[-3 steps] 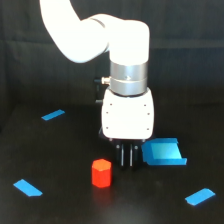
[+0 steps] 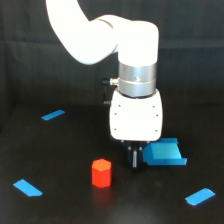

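A red hexagonal block point(image 2: 101, 173) stands on the dark table, left of the arm and nearer the camera. My gripper point(image 2: 135, 158) points down below its white housing, right of the block and apart from it. The dark fingers blend into the table, so how far apart they stand is unclear. No object shows at their tips. Just right of the fingers is a blue open tray point(image 2: 166, 161), partly hidden behind the white housing.
Strips of blue tape lie on the table: one at the back left point(image 2: 53, 115), another at the front left point(image 2: 27, 188), and a third at the front right point(image 2: 200, 197). Most of the dark surface around the block is bare.
My gripper has moved right and slightly down, closer to the blue tray, and its housing has turned a little. The red block and tray have stayed in place.
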